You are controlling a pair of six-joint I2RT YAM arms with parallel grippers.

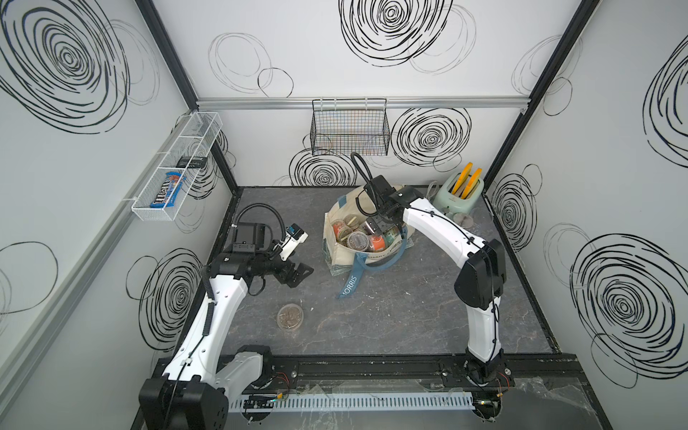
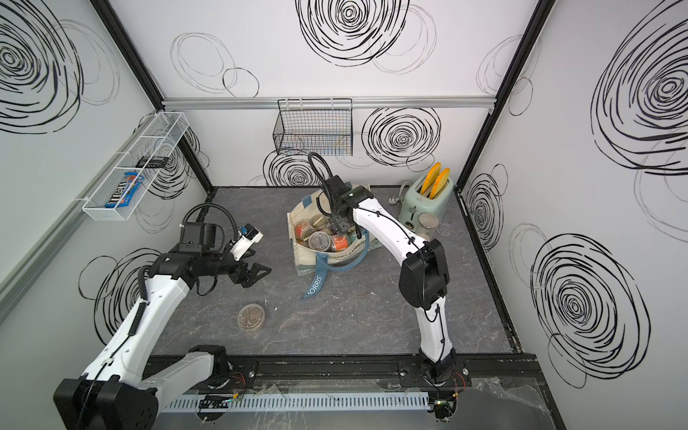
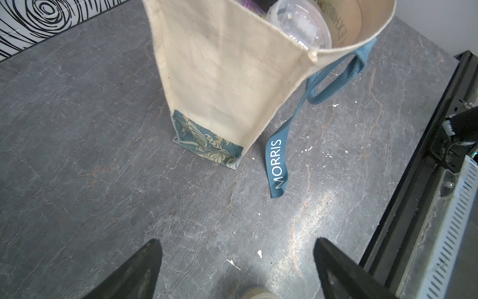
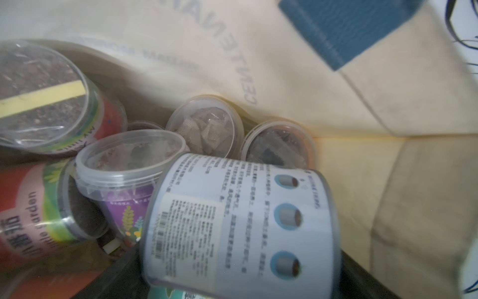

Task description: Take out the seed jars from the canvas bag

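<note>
The cream canvas bag [image 3: 219,69] with blue MORRIS strap [image 3: 276,164] stands on the grey table, full of seed jars. My right gripper [image 1: 380,218] is down inside it; in the right wrist view a white-labelled jar [image 4: 239,224] lies on its side between the open, blurred fingers. Around it are a purple jar [image 4: 122,214], red jars [image 4: 25,214] and clear-lidded jars [image 4: 201,129]. Left of the bag, my left gripper [image 1: 294,272] hangs open and empty. A single jar [image 1: 290,316] stands on the table at the front left.
A mint toaster [image 2: 412,208] with yellow pieces stands at the back right, a jar [image 2: 428,223] beside it. A black wire basket [image 1: 349,129] hangs on the back wall, a white rack [image 1: 154,208] on the left. The front table is mostly clear.
</note>
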